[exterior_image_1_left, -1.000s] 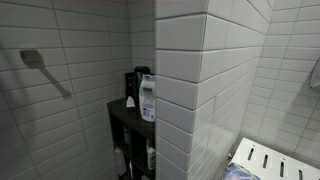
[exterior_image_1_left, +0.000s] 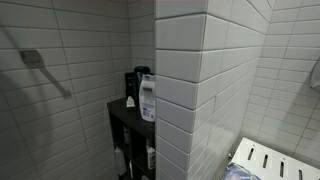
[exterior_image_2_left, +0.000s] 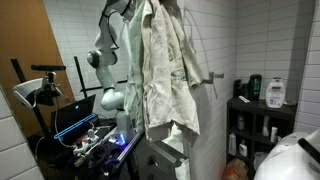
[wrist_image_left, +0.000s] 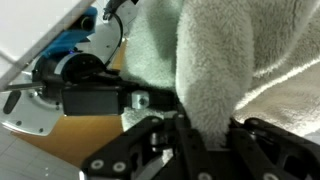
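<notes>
A cream towel (wrist_image_left: 222, 65) fills much of the wrist view, bunched into a thick fold where my gripper is shut on it. The dark fingers press in from the lower edge, and the cloth covers their tips. In exterior view 2 the towel (exterior_image_2_left: 172, 80) hangs long and loose from near the top of the picture, with its lower end free in the air. A paler green-grey fold shows along its left side. My gripper cannot be made out there, and neither it nor the towel appears in exterior view 1.
A small wall hook (exterior_image_2_left: 212, 77) is right of the towel. A black shelf (exterior_image_2_left: 240, 107) with bottles, including a white jug (exterior_image_2_left: 276, 93), stands in the corner. In exterior view 1, a tiled wall edge (exterior_image_1_left: 185, 90) juts forward, beside a white slotted surface (exterior_image_1_left: 270, 162).
</notes>
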